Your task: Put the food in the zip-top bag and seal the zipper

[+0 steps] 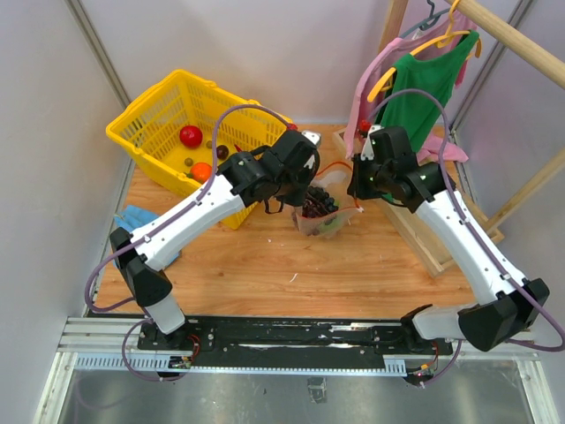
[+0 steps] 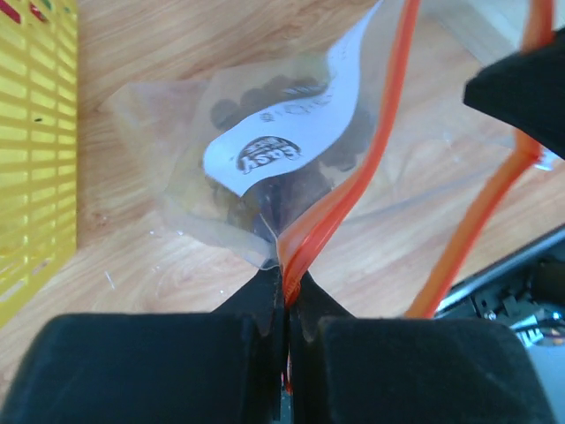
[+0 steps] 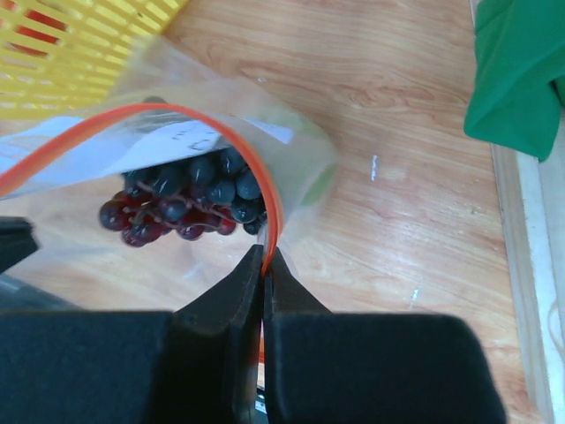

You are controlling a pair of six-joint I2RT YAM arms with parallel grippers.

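A clear zip top bag (image 1: 325, 223) with an orange zipper rim hangs between my two arms above the table, its mouth spread. Dark grapes (image 3: 199, 194) fill its lower part in the right wrist view, with something green behind the plastic. My left gripper is shut on the bag's orange rim (image 2: 322, 225) at one side. At the opposite side my right gripper is shut on the same rim, the thin orange strip running between its fingers. A white label shows on the bag in the left wrist view.
A yellow basket (image 1: 146, 134) at back left holds a red tomato (image 1: 191, 136), an orange (image 1: 201, 172) and other food. A blue cloth (image 1: 137, 218) lies below it. At right stands a wooden rack with a green garment (image 1: 415, 97). The front table is clear.
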